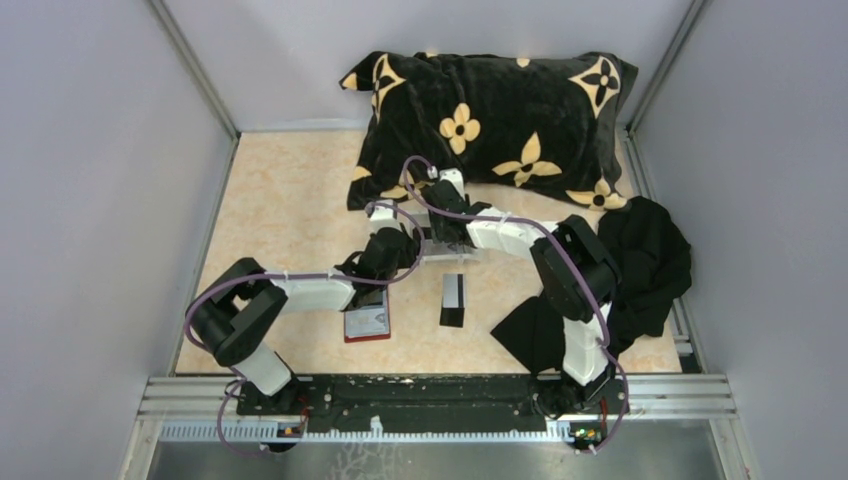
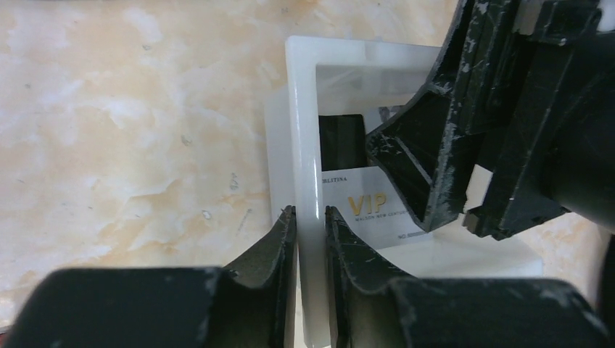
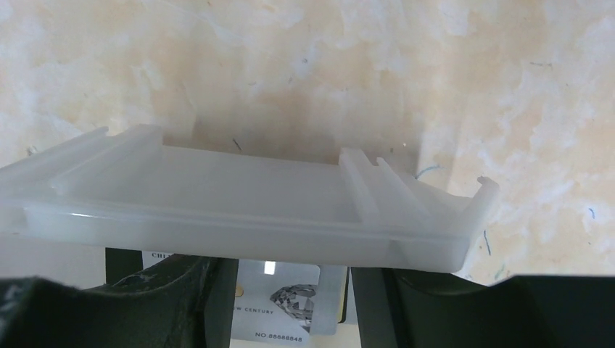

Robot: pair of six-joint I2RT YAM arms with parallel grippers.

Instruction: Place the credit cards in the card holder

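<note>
A white plastic tray point(image 1: 445, 257) holds several cards under my two grippers. In the left wrist view a silver VIP card point(image 2: 377, 217) and a black card point(image 2: 342, 141) lie inside it. My left gripper straddles the tray's left wall, one finger on each side and close against it; whether it clamps is unclear. Over the tray, my right gripper stands open, its fingers apart. A silver card with a diamond picture point(image 3: 275, 304) shows between and beyond them. Which item is the card holder cannot be told for sure; a slim black-and-silver case point(image 1: 452, 300) lies in front of the tray.
A flat red-edged item with a pale face point(image 1: 367, 322) lies partly beneath the left arm. A dark patterned pillow point(image 1: 500, 130) lies behind the tray. Black cloth point(image 1: 640, 260) covers the right side. The table's left rear point(image 1: 285, 190) is free.
</note>
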